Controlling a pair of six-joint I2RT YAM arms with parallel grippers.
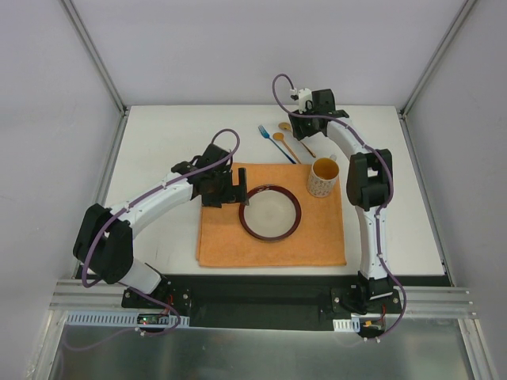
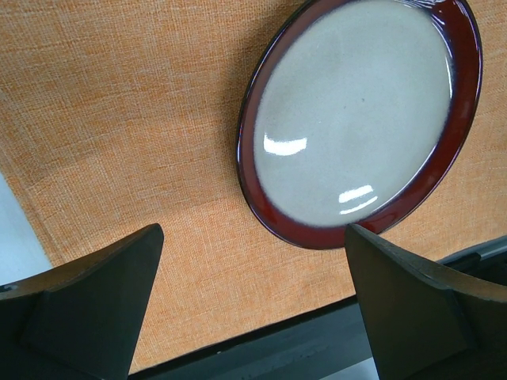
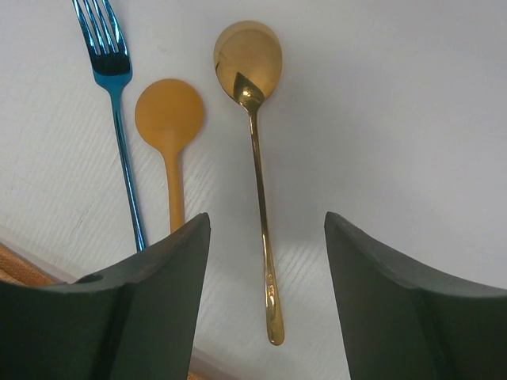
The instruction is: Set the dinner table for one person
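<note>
In the top view a grey plate with a dark red rim (image 1: 270, 214) lies on the orange placemat (image 1: 323, 242). A patterned mug, orange inside (image 1: 322, 179), stands at the mat's upper right. Beyond the mat lie a blue fork (image 3: 124, 150), an orange spoon (image 3: 169, 115) and a gold spoon (image 3: 248, 59). My right gripper is open above the gold spoon, whose handle runs through the view between the fingers. Over the mat's upper left hangs my open left gripper, the plate beyond its fingers and nothing held.
The white table (image 1: 158, 138) is bare at the left and along the far right. My right forearm passes just right of the mug. A dark front edge (image 1: 253, 282) runs below the mat.
</note>
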